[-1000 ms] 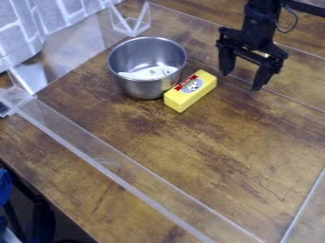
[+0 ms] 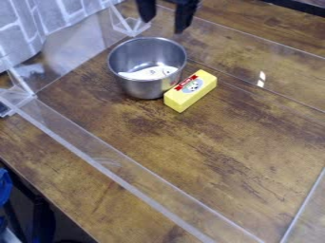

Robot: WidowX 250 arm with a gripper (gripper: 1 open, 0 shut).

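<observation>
A steel pot (image 2: 146,82) with something white inside sits on the wooden table at the upper middle. A yellow box (image 2: 189,90) with a red-and-white label lies against its right side, tilted diagonally. My gripper (image 2: 165,19) is at the top edge, behind and above the pot, dark, blurred and partly out of frame; its fingers hang apart, open.
Clear plastic rails run along the left and right of the wooden table (image 2: 191,171). A crumpled light cloth (image 2: 38,28) hangs at the upper left. The middle and front of the table are clear.
My gripper has moved left and up from right of the pot to above and behind it, mostly leaving the frame. The pot and box are unchanged.
</observation>
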